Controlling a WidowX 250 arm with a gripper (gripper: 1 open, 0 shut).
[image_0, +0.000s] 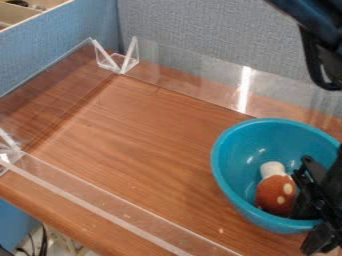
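Observation:
A turquoise bowl sits at the right of the wooden table. Inside it lies a toy mushroom with a brown, white-spotted cap and a white stem. My black gripper reaches into the bowl's right side, beside the mushroom; whether its fingers are open or touch the toy is unclear.
The wooden table is bare left of the bowl. Clear plastic walls with white corner brackets edge it, with grey and blue padded panels behind. Cables show at the lower left.

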